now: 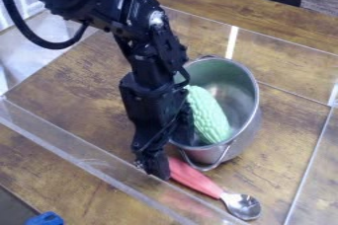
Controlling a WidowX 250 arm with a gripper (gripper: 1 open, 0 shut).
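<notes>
My black gripper points down at the front left of a metal pot, its fingertips low beside the red handle of a scoop. The scoop's metal head points toward the lower right. Inside the pot lies a pale green, textured object, partly hidden by my arm. The fingers are dark and overlap, so whether anything is between them is hard to see.
A clear plastic edge crosses the lower left. A small blue object sits in the bottom left corner. Wooden surface is free at the upper left and right of the pot.
</notes>
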